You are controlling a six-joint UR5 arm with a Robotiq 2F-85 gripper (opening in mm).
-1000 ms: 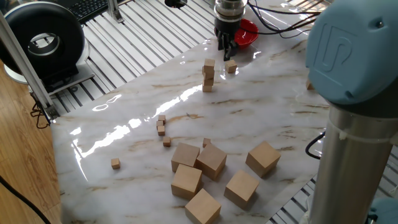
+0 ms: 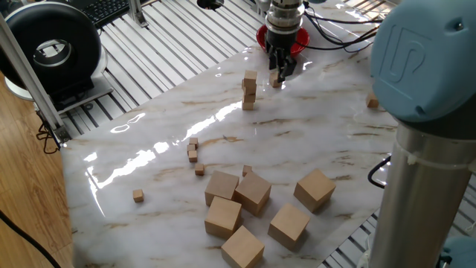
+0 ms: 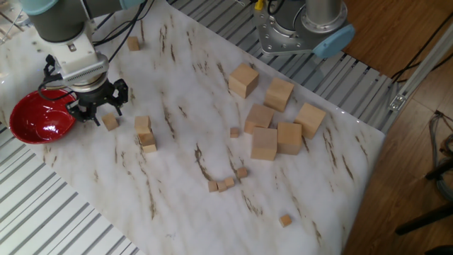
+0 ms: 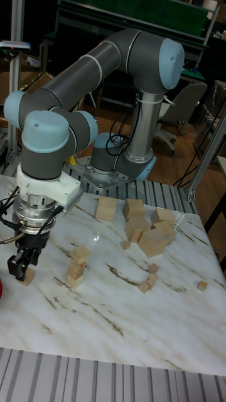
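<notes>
A small wooden block (image 2: 274, 80) stands on the marble-patterned table, just below my gripper (image 2: 280, 77). In exterior view 2 the gripper (image 3: 108, 117) is open, its fingertips apart on either side of the block (image 3: 110, 123); whether they touch it cannot be told. Beside it rises a short stack of small blocks (image 3: 144, 132), its pieces slightly out of line. A red bowl (image 3: 41, 119) sits behind the gripper, partly covered by it in exterior view 1. Exterior view 3 has the fingers partly hiding the block (image 4: 28, 276).
Several large wooden cubes (image 2: 253, 192) cluster near the arm's base. Several small blocks (image 3: 221, 185) lie scattered mid-table, another small cube (image 3: 285, 220) apart from them. One more block (image 3: 134, 44) lies near the arm. Bare table separates the stack from the large cubes.
In exterior view 1 my gripper has shifted right, from left of the small block to over it, and turned somewhat. The blocks and bowl have not visibly moved.
</notes>
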